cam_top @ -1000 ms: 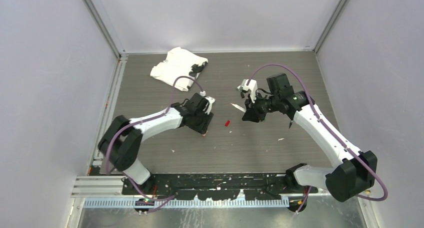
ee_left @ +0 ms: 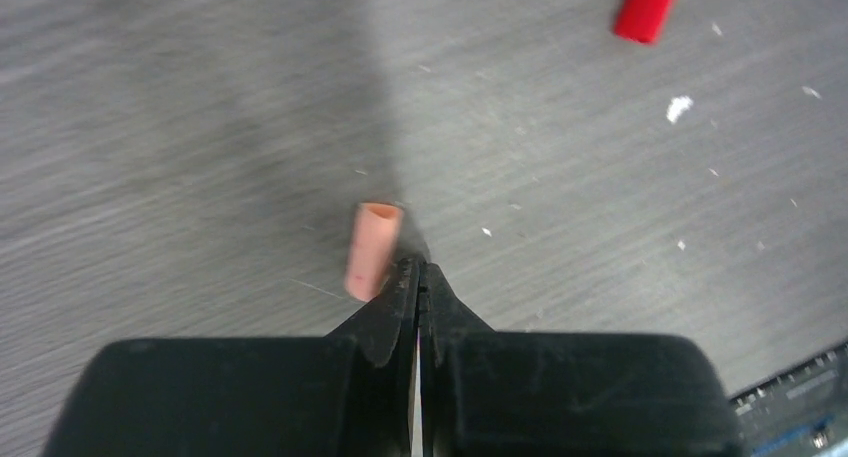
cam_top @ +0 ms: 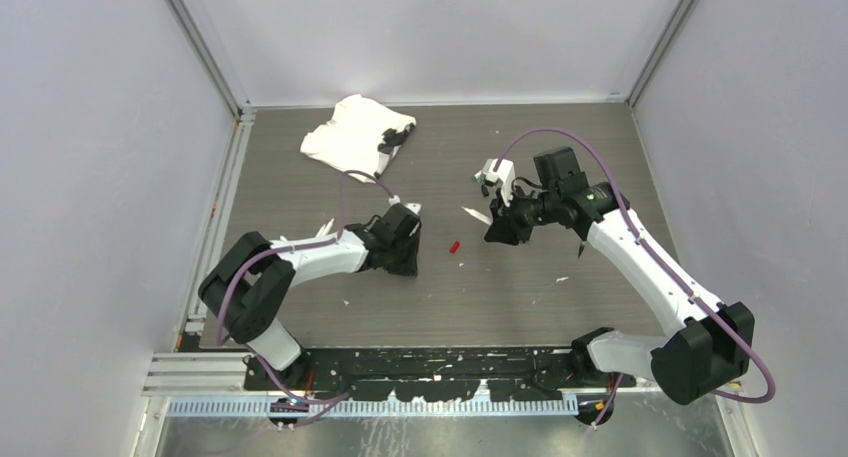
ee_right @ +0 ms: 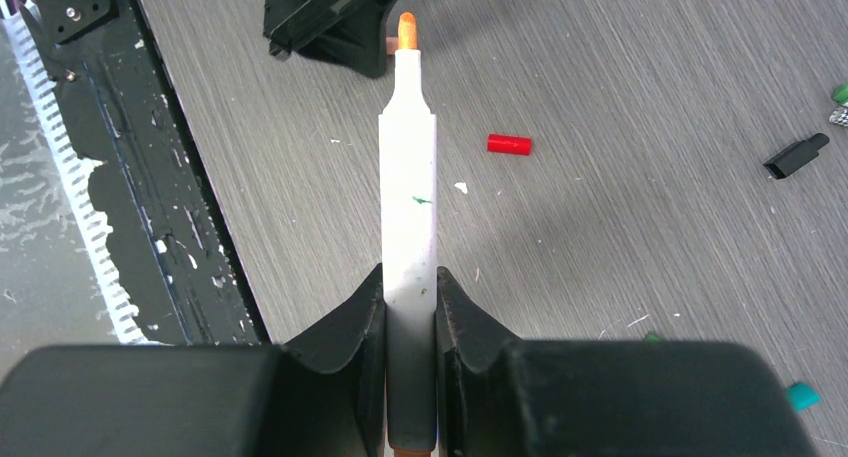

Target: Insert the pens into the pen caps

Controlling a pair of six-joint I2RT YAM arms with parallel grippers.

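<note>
A small orange-pink pen cap [ee_left: 372,252] lies on the table in the left wrist view, its hollow end facing away from me. My left gripper is shut with nothing between its fingers; the cap sits just left of the tips, outside them. In the right wrist view that cap [ee_right: 392,46] shows only as a sliver, mostly covered by the left fingers and the pen. My right gripper is shut on a white pen [ee_right: 408,177], whose orange tip points away from the hand. A red cap [ee_right: 509,144] lies on the table between the two arms.
A black cap [ee_right: 797,156] and a teal cap [ee_right: 802,396] lie farther off on the table. Behind the left arm rests a crumpled white cloth [cam_top: 350,137]. Some white pens [cam_top: 325,229] lie beside the left arm. The table's front middle is clear.
A second ago the left gripper stood open around the cap's near end. Then my left gripper closed without catching the orange-pink cap between its fingers. It swung toward the front. The right arm stayed still.
</note>
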